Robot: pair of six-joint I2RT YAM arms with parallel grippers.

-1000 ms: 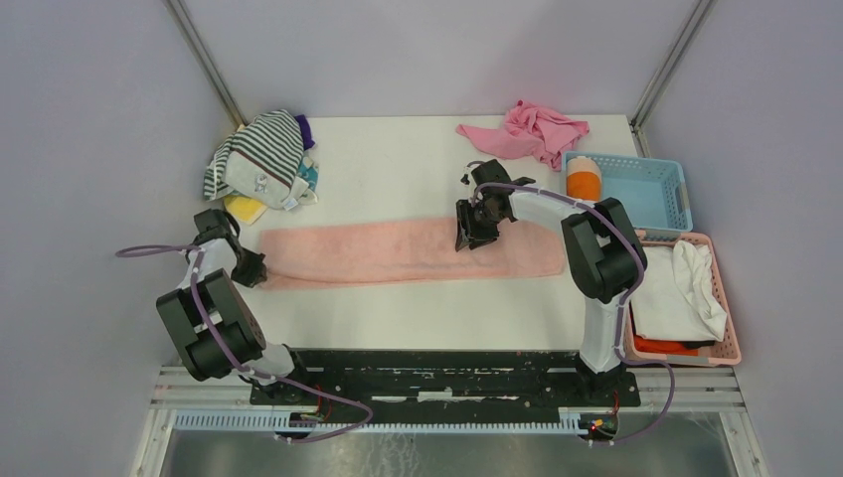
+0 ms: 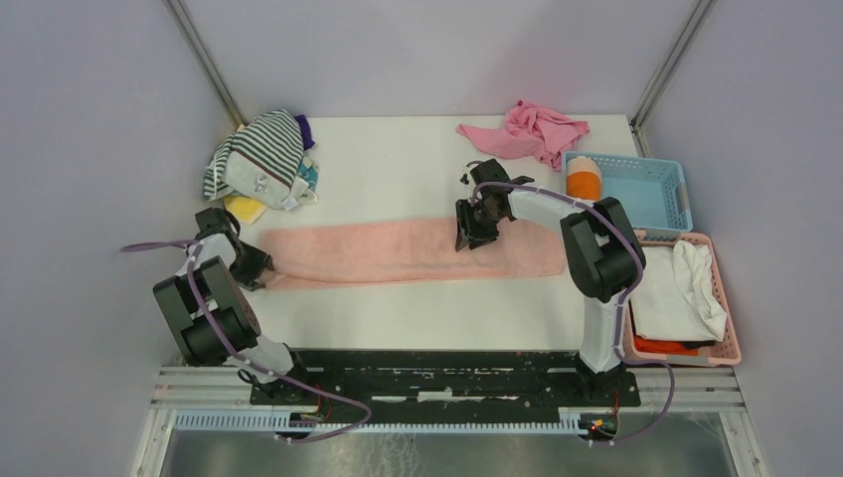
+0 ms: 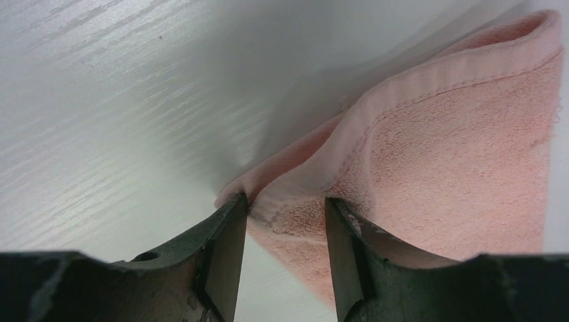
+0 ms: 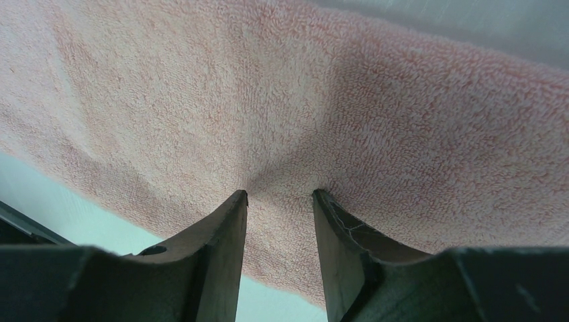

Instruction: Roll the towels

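A long peach towel [image 2: 378, 248] lies flat across the middle of the table [image 2: 398, 323]. At its left end my open left gripper [image 2: 260, 273] is down at the front corner; in the left wrist view its fingertips [image 3: 238, 208] sit at the folded hem [image 3: 402, 100], towel between them. My right gripper [image 2: 467, 238] rests open on the right part of the towel, fingertips [image 4: 325, 201] pressed against the terry surface.
A striped cloth pile [image 2: 258, 159] sits back left, a pink cloth [image 2: 527, 134] back right. A blue basket [image 2: 641, 194] with an orange roll and a pink basket [image 2: 726, 338] of white cloths stand at the right. The front strip and the middle of the back strip are clear.
My left gripper has shifted slightly right, toward the towel's end, with its arm turned a little. The right arm has stayed put.
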